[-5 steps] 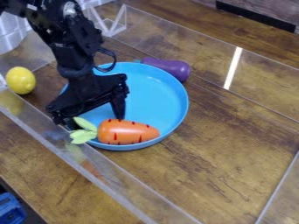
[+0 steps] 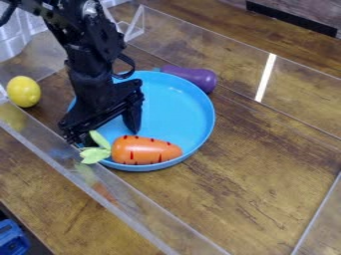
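My black gripper (image 2: 100, 115) hangs over the left part of a blue bowl (image 2: 186, 125), its fingers open and low inside it, just above the green leaves of a toy carrot. The orange carrot (image 2: 146, 149) lies on its side in the front of the bowl. Whether the fingers touch the leaves is unclear.
A purple toy eggplant (image 2: 189, 76) lies behind the bowl. A yellow lemon (image 2: 23, 91) sits to the left. A blue object (image 2: 8, 237) is at the lower left corner. Clear panels edge the wooden table (image 2: 253, 159), whose right part is free.
My gripper has turned slightly and its arm has shifted a little to the right. The carrot and bowl look unmoved.
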